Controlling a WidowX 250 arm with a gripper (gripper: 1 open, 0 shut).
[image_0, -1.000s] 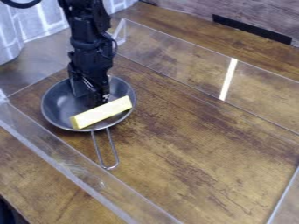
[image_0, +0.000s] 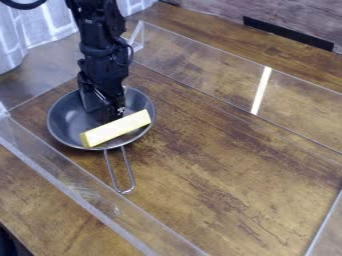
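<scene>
A dark metal pan (image_0: 64, 118) sits on the wooden table at left, its wire handle (image_0: 127, 188) pointing toward the front. A pale yellow rectangular block (image_0: 116, 129) lies across the front right of the pan. My black gripper (image_0: 102, 106) reaches down into the back half of the pan, behind the block. Its fingers are dark against the dark pan, so how far apart they stand is hard to make out.
Clear plastic panels run along the back and the left side of the work area. White cloth or plastic hangs at the top left. The wooden surface (image_0: 227, 180) to the right of the pan is bare.
</scene>
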